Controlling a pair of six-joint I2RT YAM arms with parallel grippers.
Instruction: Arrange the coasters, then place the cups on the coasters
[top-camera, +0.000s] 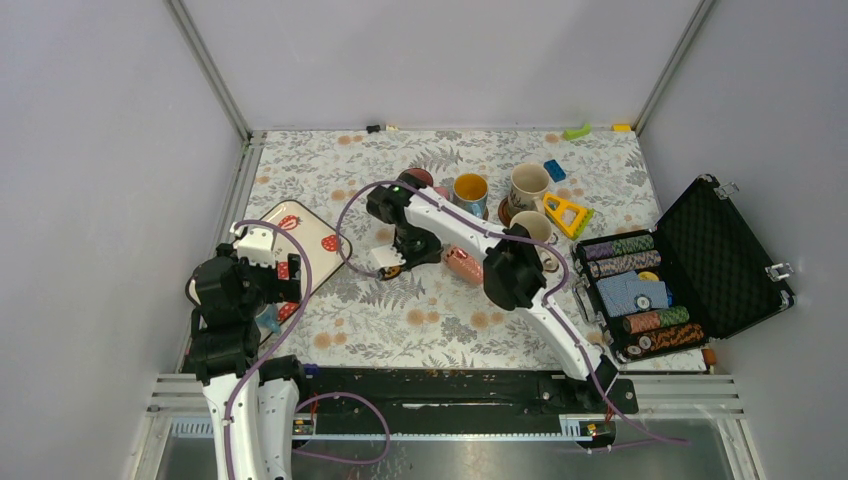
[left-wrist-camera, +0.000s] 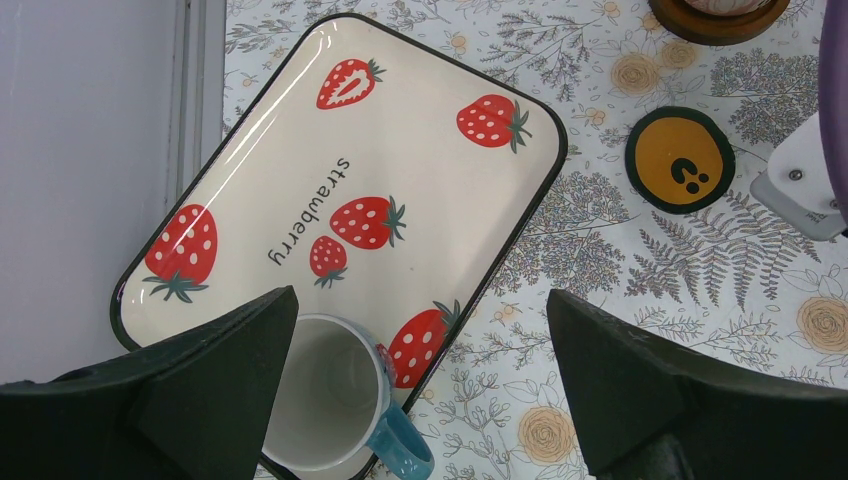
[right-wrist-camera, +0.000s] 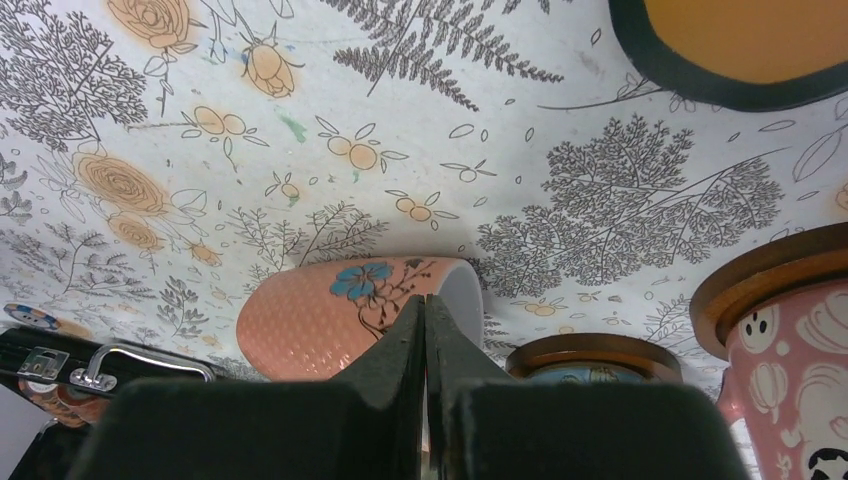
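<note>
On its side on the patterned table lies a pink cup (top-camera: 463, 265) with a blue flower; its mouth faces right in the right wrist view (right-wrist-camera: 330, 310). My right gripper is shut, nothing between its fingers, and its tips overlap the cup's mouth end in that view; contact cannot be told. A yellow, dark-rimmed round coaster (left-wrist-camera: 680, 160) lies left of the cup in the top view, partly under the right arm. Over the strawberry tray (left-wrist-camera: 480, 215), my left gripper stands open. A white cup with a blue handle (left-wrist-camera: 335, 395) is in the tray, partly behind a left finger.
Behind the right arm stand a cup with an orange inside (top-camera: 470, 188) and a tall pale cup (top-camera: 528, 184). Another pale cup (top-camera: 532, 226) sits beside the arm. An open chip case (top-camera: 655, 290) is at the right. The front middle is clear.
</note>
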